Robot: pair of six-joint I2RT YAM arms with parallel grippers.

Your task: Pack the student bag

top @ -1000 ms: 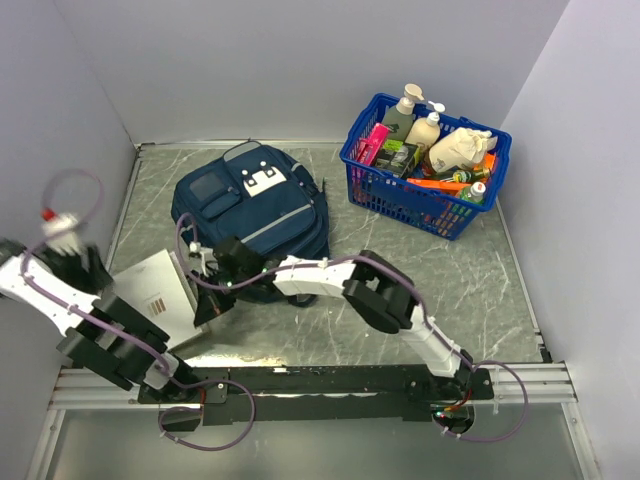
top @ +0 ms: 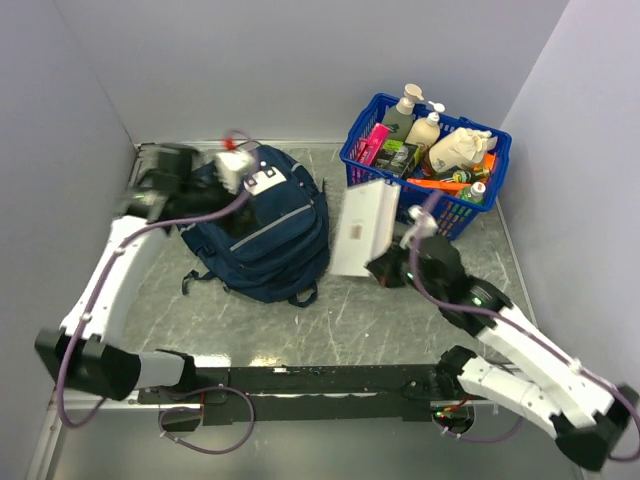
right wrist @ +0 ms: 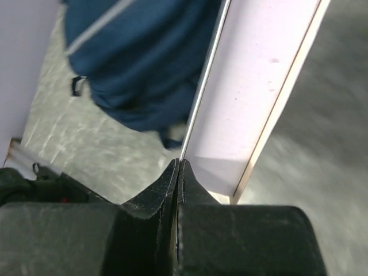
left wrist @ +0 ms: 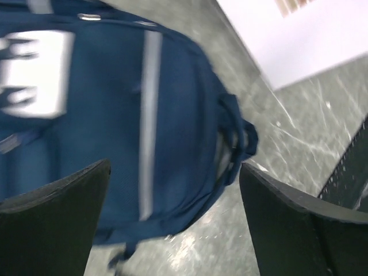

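Observation:
A dark blue backpack (top: pixel 285 235) lies on the floor left of centre, its front pocket up and looking closed. To its right, a white book (top: pixel 362 225) is held up at an angle by my right gripper (top: pixel 378 270). The right wrist view shows the shut fingertips (right wrist: pixel 181 164) pinching the thin edge of the book's cover (right wrist: pixel 253 75). Over the backpack's left part hovers my left gripper (top: pixel 235 200), blurred. In the left wrist view its fingers (left wrist: pixel 57 213) stand wide apart, with the pack's fabric (left wrist: pixel 178 115) below and nothing held between them.
A blue basket (top: pixel 395 205) full of bottles, boxes and a cloth bag stands at the back right, close behind the book. Bare grey floor (top: pixel 440 330) lies at the front right. Walls close in on the left, back and right.
The right arm has carried the book from the front left, across the backpack, to its right side. My left gripper has swung from the left wall to over the backpack. Backpack and basket have stayed put.

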